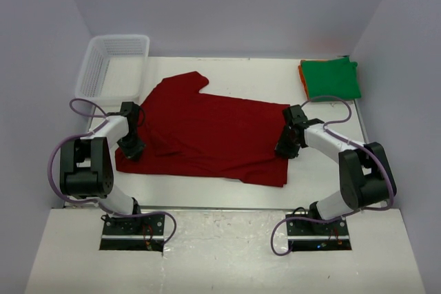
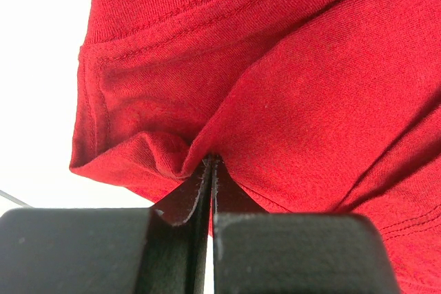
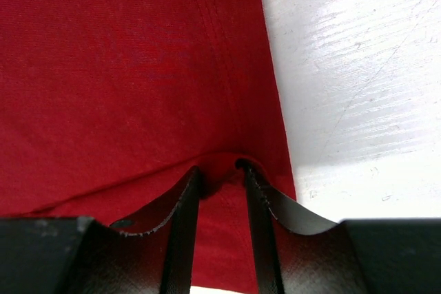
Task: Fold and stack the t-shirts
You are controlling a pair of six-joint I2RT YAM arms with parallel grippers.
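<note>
A dark red t shirt (image 1: 213, 129) lies spread across the middle of the table, its near part folded over and creased. At its left end my left gripper (image 1: 134, 154) is down on the cloth; in the left wrist view the fingertips are together, with a ridge of red fabric (image 2: 180, 151) gathered at them. My right gripper sits at the shirt's right edge, fingers apart, with a raised fold of red cloth (image 3: 224, 162) between them. Folded green t shirt (image 1: 331, 78) lies at the back right, on top of something orange.
An empty white basket (image 1: 114, 38) stands at the back left, close to the red shirt. Bare white table (image 1: 255, 77) shows behind the shirt, and a narrow strip is clear in front. Grey walls bound the sides.
</note>
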